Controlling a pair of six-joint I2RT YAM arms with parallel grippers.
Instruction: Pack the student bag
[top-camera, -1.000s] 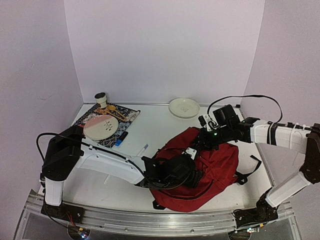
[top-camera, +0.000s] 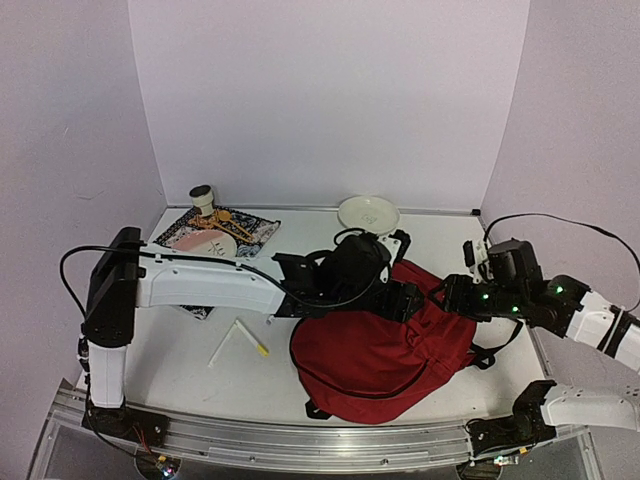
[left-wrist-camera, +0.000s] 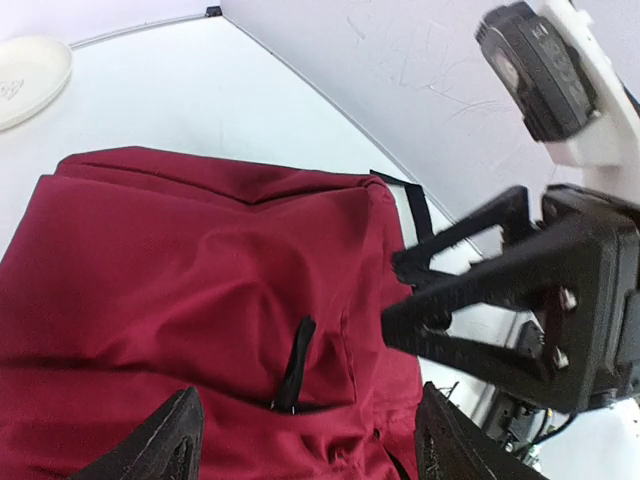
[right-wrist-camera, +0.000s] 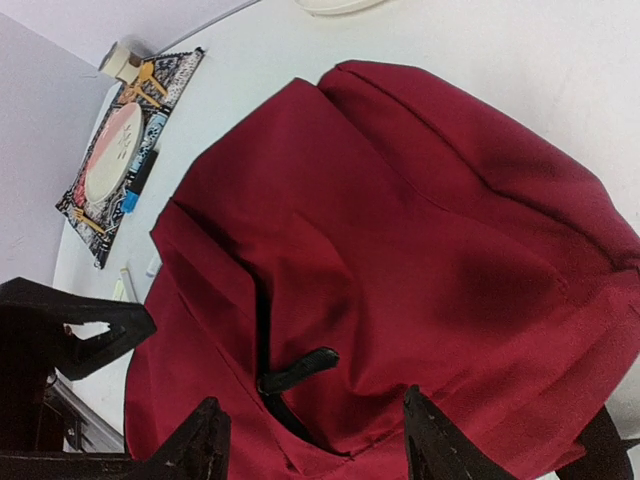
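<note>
The red bag (top-camera: 375, 365) lies flat on the table, its cloth creased, with a black tab (left-wrist-camera: 295, 365) near a fold. Over its upper right part, my left gripper (top-camera: 408, 271) stands open with nothing between its fingers. Close to its right, my right gripper (top-camera: 455, 272) is also open and empty, above the bag's right edge. Both wrist views show red cloth beyond the spread fingertips. Whether any fingertip touches the cloth, I cannot tell. A patterned case (right-wrist-camera: 90, 215) carries a pink and white plate (right-wrist-camera: 115, 150), orange utensils (top-camera: 230, 226) and a blue marker (right-wrist-camera: 140, 180).
A white cup (top-camera: 202, 198) stands at the back left and a white plate (top-camera: 368, 215) at the back. Pens (top-camera: 252, 338) lie left of the bag. My left arm crosses the table, covering part of the case. A black strap (top-camera: 490, 352) trails off the bag's right side.
My right gripper has moved right across the bag. The left one has shifted back. The bag's top edge lies differently.
</note>
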